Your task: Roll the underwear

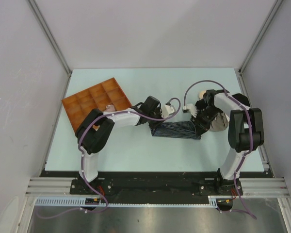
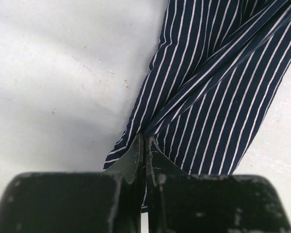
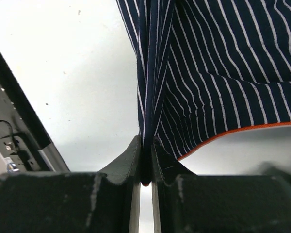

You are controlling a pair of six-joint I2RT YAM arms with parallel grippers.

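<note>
The navy, white-striped underwear (image 1: 177, 130) lies stretched across the table between both grippers. In the left wrist view my left gripper is shut at one end of the cloth (image 2: 218, 111), where a narrow fold runs away diagonally from its tips; whether fabric is pinched between them is hard to tell. In the right wrist view my right gripper is shut on a bunched strip of the underwear (image 3: 218, 63), whose orange-edged part spreads out to the right.
A wooden compartment tray (image 1: 92, 92) stands at the table's left. A pile of beige and dark cloths (image 1: 218, 124) lies at the right, behind the right arm. The front and back middle of the table (image 1: 136, 155) are clear.
</note>
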